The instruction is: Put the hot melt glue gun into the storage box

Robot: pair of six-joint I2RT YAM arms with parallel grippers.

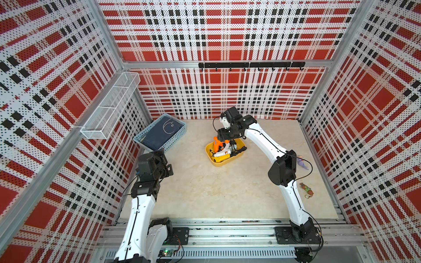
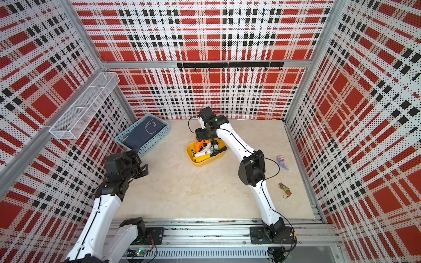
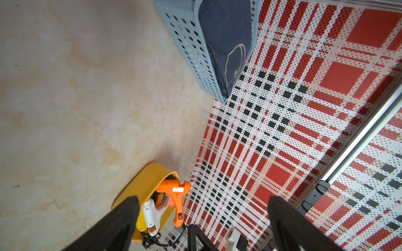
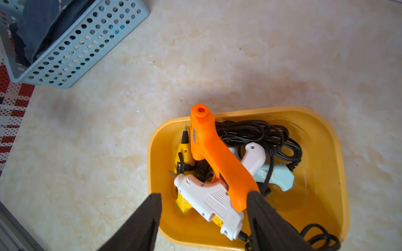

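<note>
The yellow storage box (image 4: 339, 167) stands on the table below my right gripper. An orange glue gun (image 4: 226, 159) lies over the other tools in it, its rear end reaching the box's rim. A white glue gun (image 4: 205, 196) rests beneath and beside it. In the right wrist view the fingers (image 4: 140, 221) are apart, with the box and tools in the background between them and no object visibly clamped. My left gripper (image 1: 167, 163) is well left of the box, near the blue basket, its fingers (image 3: 106, 226) wide apart and empty.
The light blue basket (image 1: 175, 142) holding dark cloth stands at the back left. Two small toys, a purple one (image 2: 281, 162) and a brown-green one (image 2: 285, 189), lie at the right edge. The table's front middle is clear.
</note>
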